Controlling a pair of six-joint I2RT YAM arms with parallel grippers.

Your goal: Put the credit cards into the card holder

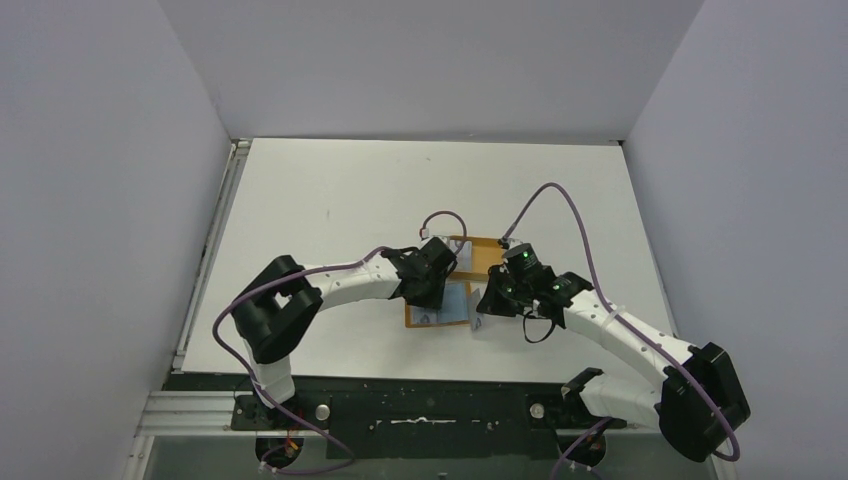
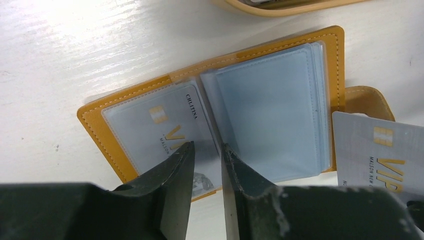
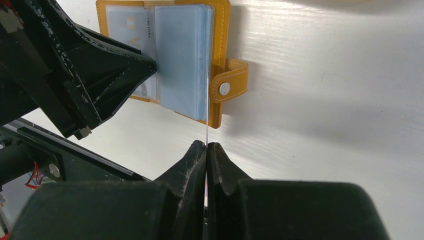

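Note:
The card holder (image 2: 340,70) lies open on the table, tan leather with clear bluish sleeves. In its left half sits a silver card (image 2: 165,120); the top sleeve of the right half (image 2: 275,110) looks empty. My left gripper is part open over the holder's middle fold, nothing held visible between its fingers. Beyond the holder's right edge, my right gripper is shut on a second silver card (image 2: 382,152). That card stands edge-on in the right wrist view, beside the sleeves. From above, the left arm covers part of the holder.
A tan tray (image 1: 487,255) lies just behind the holder, with a silver card (image 1: 462,256) in its left part. The holder's snap strap (image 3: 232,82) sticks out to the right. Bare table (image 1: 330,190) lies left and behind.

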